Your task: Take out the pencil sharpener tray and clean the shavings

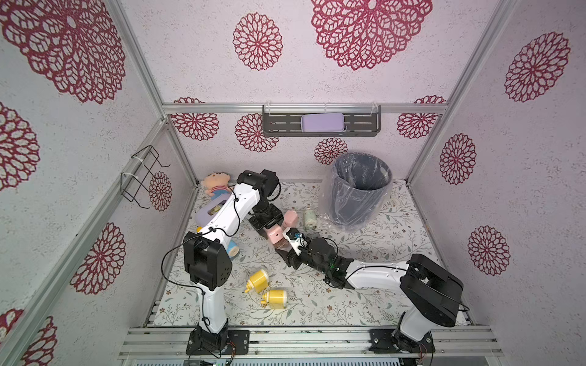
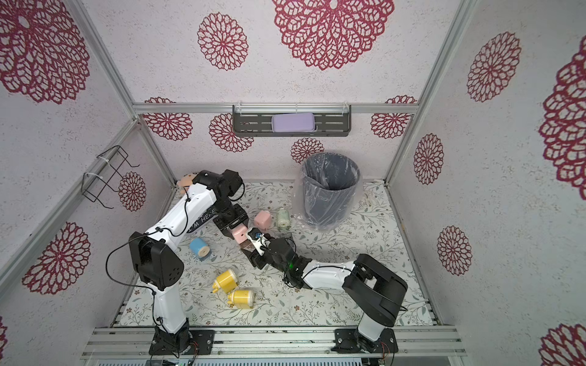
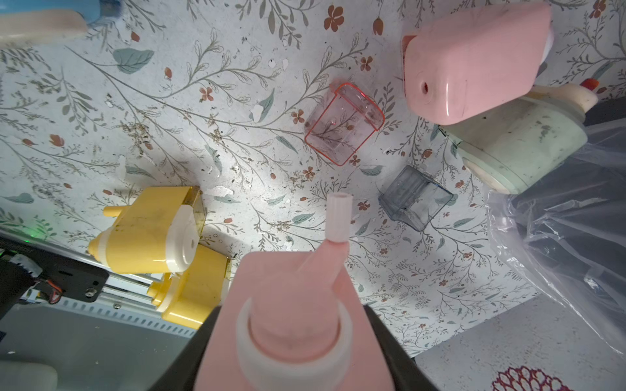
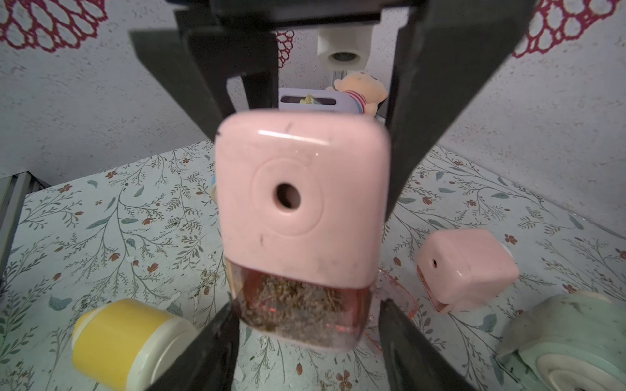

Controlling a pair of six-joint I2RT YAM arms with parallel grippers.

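Observation:
In the right wrist view a pink pencil sharpener [image 4: 303, 202] hangs above the table, its clear tray [image 4: 303, 309] with brown shavings at the bottom. My left gripper [image 1: 269, 227] is shut on the sharpener; its dark fingers [image 4: 424, 97] press on the sides from above. The crank handle [image 3: 337, 218] shows in the left wrist view. Coming from the right, my right gripper is part open, one finger [image 4: 218, 348] on either side of the tray. Whether the pads touch it, I cannot tell.
A lined bin [image 1: 357, 189] stands at the back right. On the table are another pink sharpener [image 3: 479, 62], a green one [image 3: 528, 140], a blue one [image 2: 199, 248] and two yellow ones [image 2: 226, 280]. Empty trays, red-edged [image 3: 345, 123] and grey [image 3: 416, 197], lie below.

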